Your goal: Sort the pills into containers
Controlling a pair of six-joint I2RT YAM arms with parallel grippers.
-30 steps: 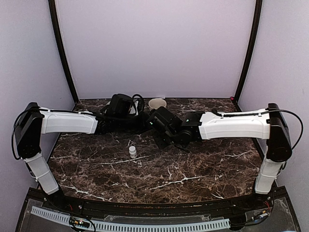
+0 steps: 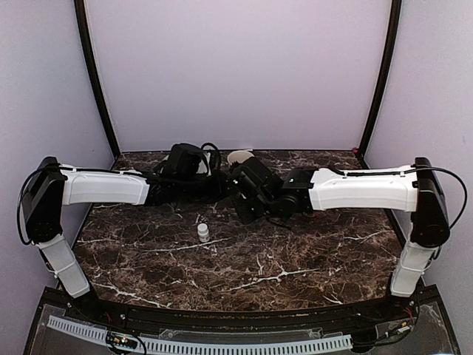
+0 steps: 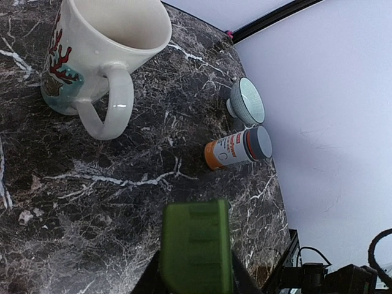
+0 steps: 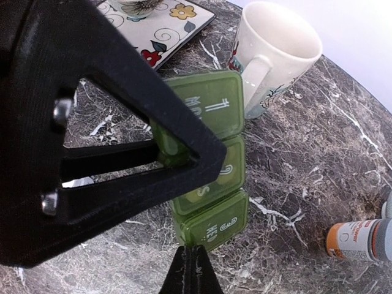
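Observation:
A green pill organizer with numbered day lids is held in the air. My left gripper is shut on it; in the left wrist view only the organizer's narrow green end shows. Three lids, marked 1, 2 and 3, face the right wrist view and look closed. Yellowish shapes show faintly through lid 2. My right gripper is shut, its tips just below the edge of lid 3, nothing visible between them. Whether they touch the lid I cannot tell. From above, the arms hide the organizer.
Behind the organizer stands a white mug. An orange-and-white pill bottle and a small bowl are to its right. A flowered tray lies at the back left. A small white bottle stands in front of the arms; the table's front is otherwise clear.
My right arm has shifted slightly to the right and its gripper has turned a little. The left arm and the small white bottle have stayed where they were.

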